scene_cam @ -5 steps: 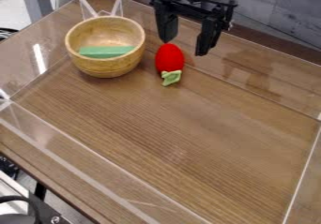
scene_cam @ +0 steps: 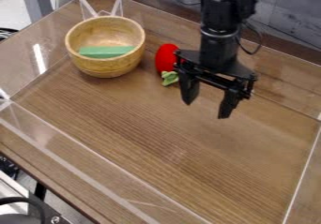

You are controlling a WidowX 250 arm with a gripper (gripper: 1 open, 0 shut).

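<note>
My black gripper [scene_cam: 211, 89] hangs over the middle-right of the wooden table [scene_cam: 150, 153], its fingers spread open and pointing down. Just left of it lies a red object with a green part [scene_cam: 167, 57], partly hidden behind the gripper. At the upper left is a yellow bowl [scene_cam: 104, 31] holding a mint-green item [scene_cam: 107, 52].
The front and right of the table are clear. Dark cables show at the lower left edge, outside the table, and at the upper left beyond it.
The gripper has come down and toward the front from the back of the table, now standing beside the red object. The bowl and red object appear unmoved.
</note>
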